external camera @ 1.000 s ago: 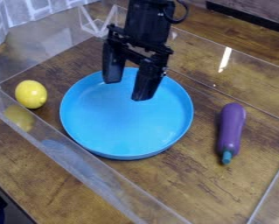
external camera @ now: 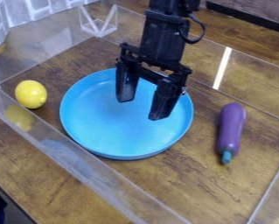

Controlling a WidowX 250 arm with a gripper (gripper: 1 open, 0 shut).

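The black gripper [external camera: 148,92] hangs over the blue plate [external camera: 124,129], its two fingers standing apart, open, with nothing seen between them. A yellow lemon-like object [external camera: 31,94] lies left of the plate. A purple eggplant-like object [external camera: 230,129] with a teal tip lies to the right of the plate.
Clear plastic walls edge the wooden surface [external camera: 165,192], one running diagonally along the lower left. Bare wood shows at the front and at the back right. A pale area is at the top left corner.
The gripper has moved a little rightward and down over the plate. The yellow and purple objects have not moved.
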